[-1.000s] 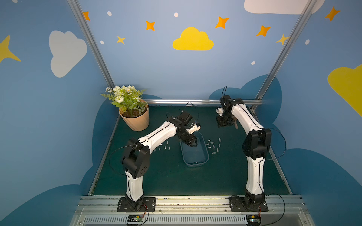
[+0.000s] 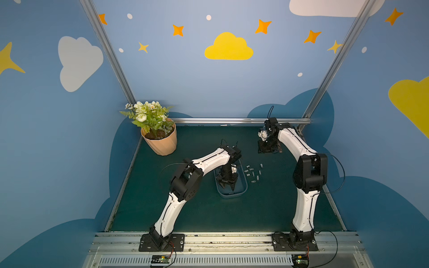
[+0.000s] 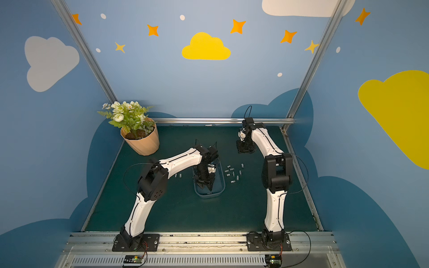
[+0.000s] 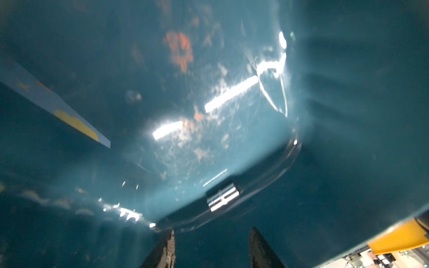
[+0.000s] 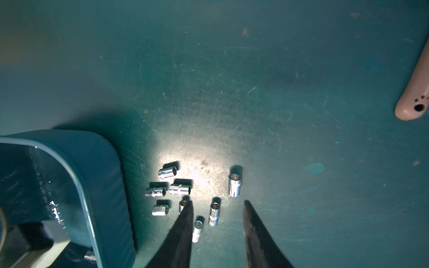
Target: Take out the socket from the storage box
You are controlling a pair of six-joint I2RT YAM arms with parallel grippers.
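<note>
My left gripper (image 2: 228,182) is down inside the blue storage box (image 2: 243,189), open, nothing between its fingers in the left wrist view. A shiny cylinder, apparently a socket (image 4: 222,196), lies in the box ahead of the fingertips. My right gripper is over the table at the back right, part open and empty. Several metal sockets (image 5: 234,185) lie on the table right of the box, and another (image 5: 89,256) shows inside it.
A potted plant (image 2: 160,140) stands at the back left. A pinkish handle (image 5: 409,107) lies at the right of the right wrist view. The table's front is clear.
My left gripper has moved toward the front and down into the box, its wrist turning. My right gripper has shifted slightly toward the front and right.
</note>
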